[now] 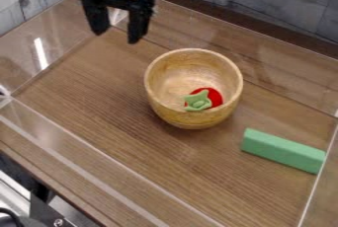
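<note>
My dark gripper (117, 22) hangs over the upper left of the wooden table; whether it is open or shut is not clear. To its lower right is a tan bowl (166, 104) holding a red round object (211, 96) and a small green object (197, 103). A green rectangular block (282, 150) lies at the right, apart from the bowl.
The wooden tabletop (106, 152) is clear across the left and front. Its edge runs along the left, with a pale wall or rim at the upper left.
</note>
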